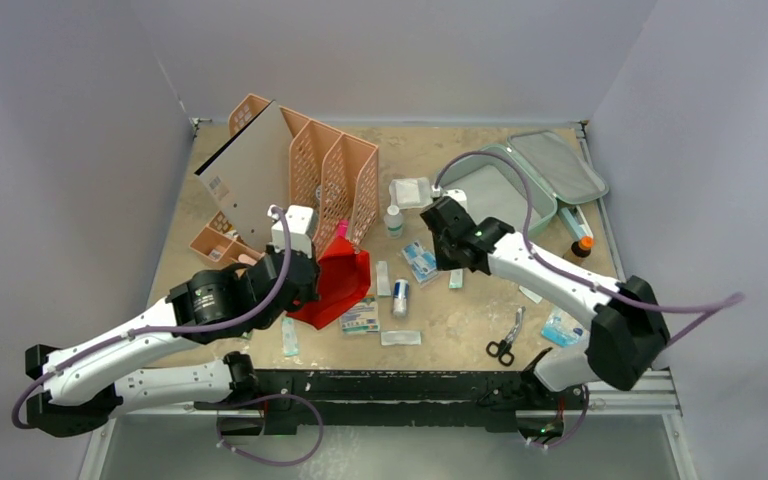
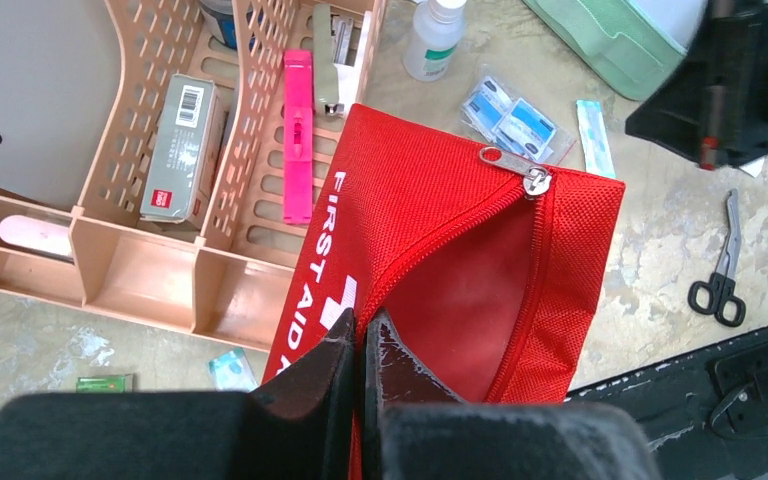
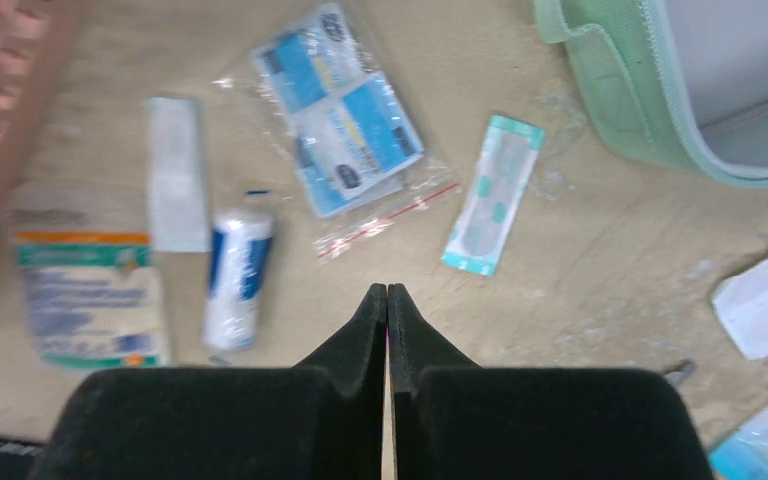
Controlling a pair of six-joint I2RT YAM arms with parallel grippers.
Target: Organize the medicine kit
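My left gripper is shut on the rim of the red first aid pouch point(image 2: 460, 290), whose unzipped mouth gapes to the right. In the right wrist view the fingers of my right gripper are pressed together with nothing between them. Beyond its tips and a little to the right, the bandage strip packet with teal dots point(image 3: 495, 195) lies flat on the table, apart from the fingers. A clear bag of alcohol wipes point(image 3: 345, 120) lies to the packet's left. The green case point(image 3: 625, 100) stands open at the upper right.
A peach organizer point(image 1: 345, 175) stands behind the pouch. Near the middle lie a white-and-blue roll point(image 1: 400, 298), a flat box-like packet point(image 1: 360, 316) and a white strip point(image 1: 401, 338). Scissors point(image 1: 505, 340) lie at the front right, and a white bottle point(image 1: 393, 222) stands farther back.
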